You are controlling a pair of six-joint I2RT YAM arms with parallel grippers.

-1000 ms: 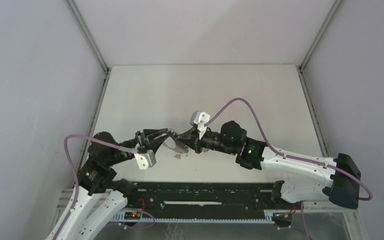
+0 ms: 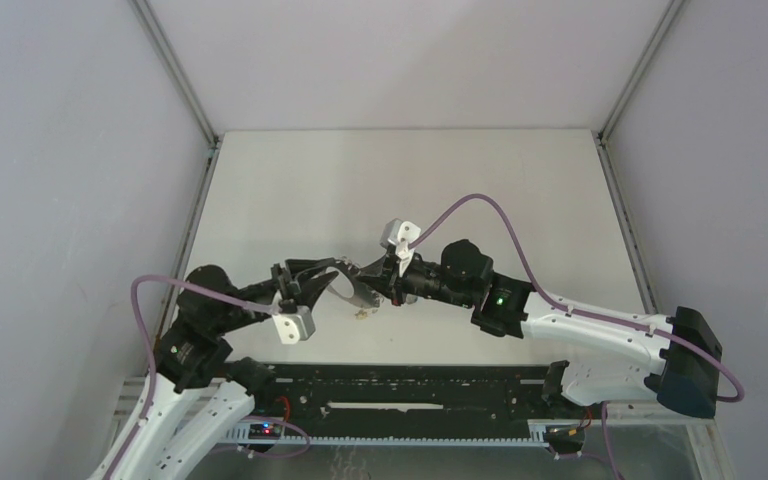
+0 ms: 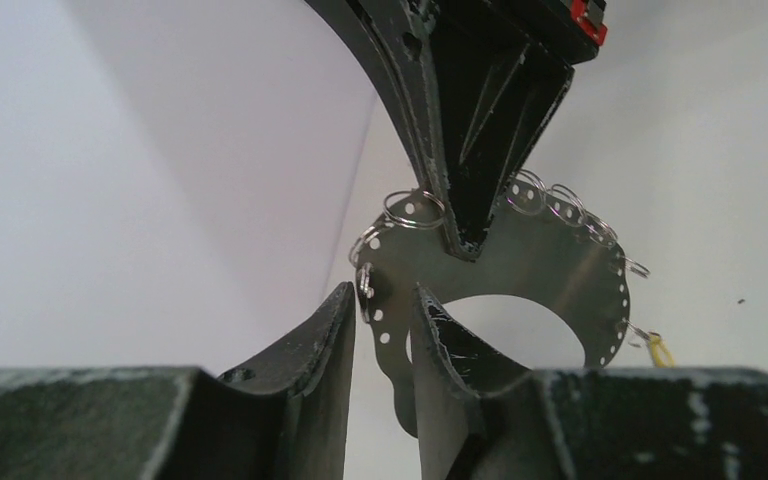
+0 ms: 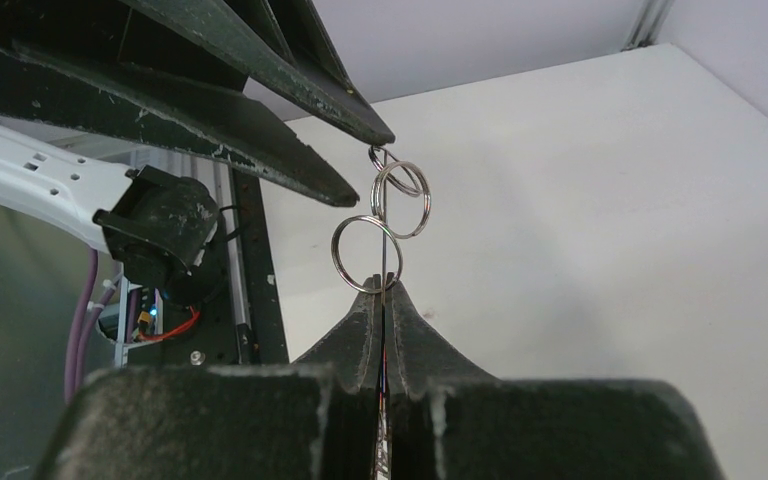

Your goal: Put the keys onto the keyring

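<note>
A dark, thin curved plate [image 3: 570, 260] with several wire rings along its edge and a large hole is held up by my right gripper, which is shut on it. The right wrist view shows the plate nearly edge-on, with thin metal rings [image 4: 400, 200] at its far end. My left gripper is partly open beside the plate's ringed edge, part of which is visible between its fingers. One ring [image 3: 364, 285] is just behind its left fingertip; contact is unclear. Something yellow, probably a key [image 3: 660, 350], hangs from a ring on the plate's far side.
The white table [image 2: 400, 180] is clear behind the arms and to the right. A dark rail [image 2: 410, 400] runs along its front edge. Grey walls [image 2: 80, 150] stand at both sides.
My left gripper has moved slightly right. The yellow item below the plate has shifted. The right arm is almost still.
</note>
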